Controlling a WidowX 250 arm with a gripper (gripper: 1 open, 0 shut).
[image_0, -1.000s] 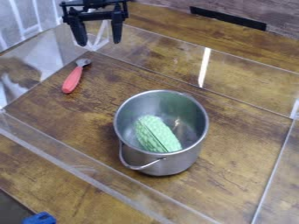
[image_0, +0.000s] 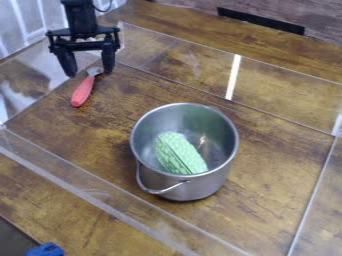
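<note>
My black gripper (image_0: 86, 58) is at the upper left, open, its fingers pointing down around the metal end of a red-handled utensil (image_0: 82, 92) lying on the wooden surface. Whether they touch it I cannot tell. A steel pot (image_0: 219, 168) with a handle stands right of centre, holding a green textured object (image_0: 179, 152) that looks like a vegetable.
Clear panels or strips border the wooden work area (image_0: 80, 150). A small blue object (image_0: 43, 248) sits at the bottom left corner. The wood around the pot and to its upper right is clear.
My gripper has come down and moved left, from high at the back to the metal end of the red-handled utensil. The pot and utensil have not visibly moved.
</note>
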